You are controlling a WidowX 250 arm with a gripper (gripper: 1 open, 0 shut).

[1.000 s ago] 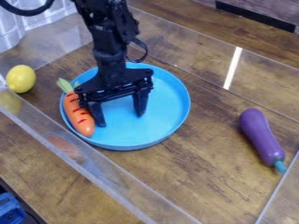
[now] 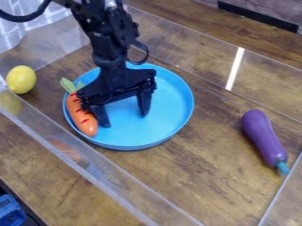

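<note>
The black gripper (image 2: 115, 95) hangs over a round blue plate (image 2: 165, 124), its fingers open and low over the plate. An orange toy carrot (image 2: 83, 116) with a green top lies at the plate's left side, beside the left finger. I cannot tell whether that finger touches it.
A yellow lemon-like toy (image 2: 20, 79) sits left of the plate. A purple eggplant toy (image 2: 262, 137) lies on the wooden surface at the right. Clear plastic walls edge the workspace, and a blue object (image 2: 10, 212) is at the bottom left corner. The wood right of the plate is mostly clear.
The gripper has shifted only slightly over the plate. The carrot and plate have shifted slightly to the right; the other toys look unmoved.
</note>
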